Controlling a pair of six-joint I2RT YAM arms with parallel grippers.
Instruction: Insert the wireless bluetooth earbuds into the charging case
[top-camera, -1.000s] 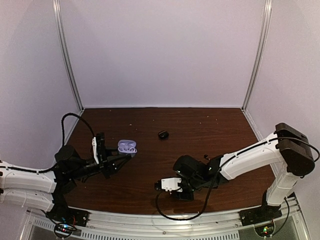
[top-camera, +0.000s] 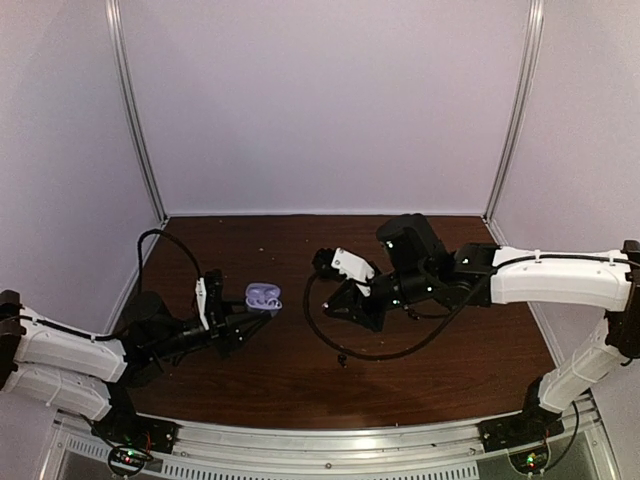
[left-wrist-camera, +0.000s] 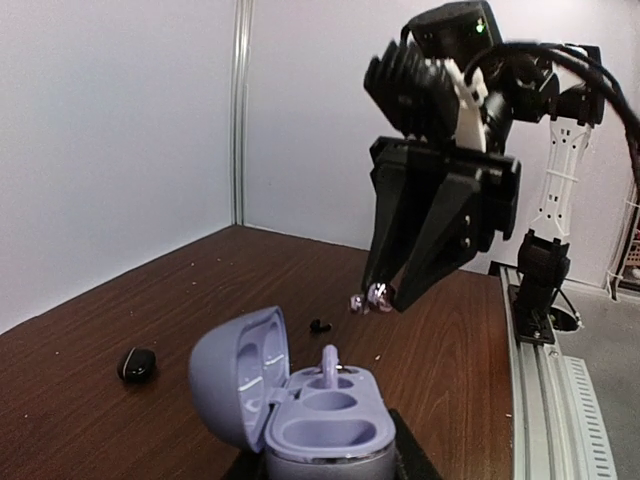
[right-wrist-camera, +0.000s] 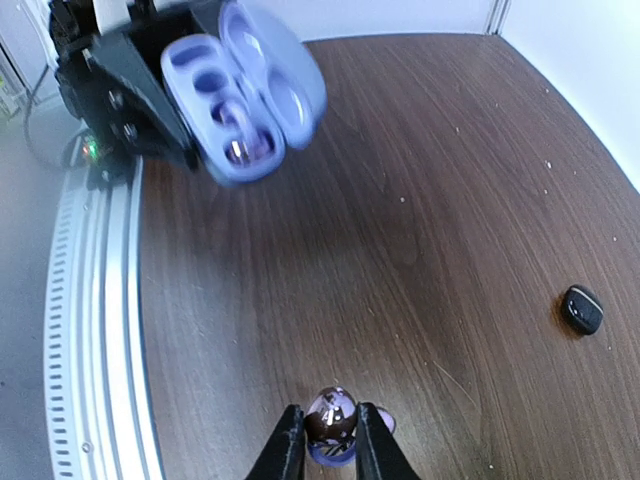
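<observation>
The lavender charging case has its lid up, and my left gripper is shut on its body, holding it above the table. One lavender earbud stands in the case, its stem sticking up; the wells beside it look empty. My right gripper is shut on a shiny purple earbud, most of it hidden between the fingertips. In the left wrist view this earbud hangs at the right fingertips, above and behind the case and apart from it.
A glossy black case-like object lies on the brown table, with a small black earbud farther along. In the top view a small dark piece lies near the front middle. Bare table separates the two grippers.
My right gripper has risen and moved away from the table's front edge, now hiding the black case-like object from the top view. The left gripper and charging case have shifted slightly right and forward.
</observation>
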